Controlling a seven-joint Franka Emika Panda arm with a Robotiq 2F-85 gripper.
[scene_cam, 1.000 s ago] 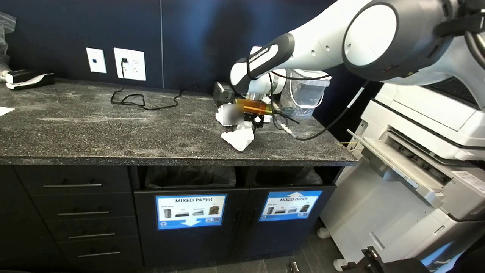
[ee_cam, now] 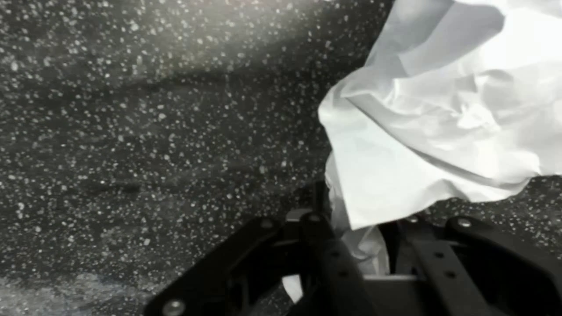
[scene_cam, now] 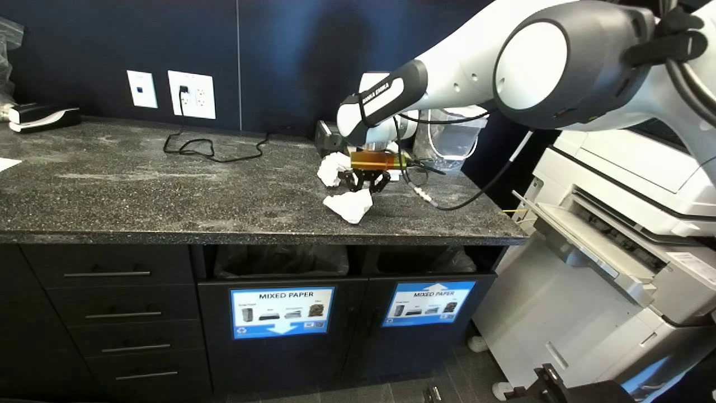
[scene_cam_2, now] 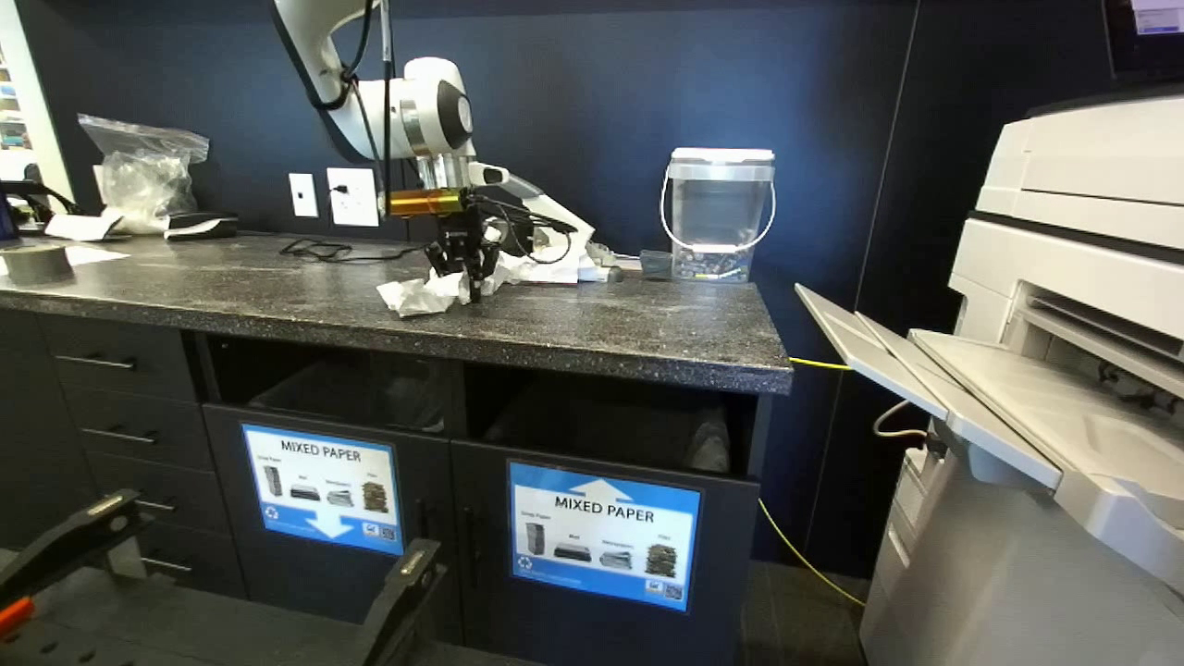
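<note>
A crumpled white paper lies on the dark countertop close to its front edge. My gripper points down at the paper's back side, low over the counter. Seen from the wrist, white paper spreads out ahead of the gripper, and a crumpled part of it extends between the parted fingers. Whether they press on it cannot be made out. Another crumpled white piece sits farther back, left of the gripper. In exterior view 2 the gripper stands just behind the front paper.
A clear bucket stands at the counter's right end, by the wall. Below the front edge are two open bin slots with mixed-paper labels. To the right is a large printer. The counter's left part is mostly clear, with a black cable.
The arm has shifted slightly left and the gripper hangs more upright. The front paper has moved a little to the left.
</note>
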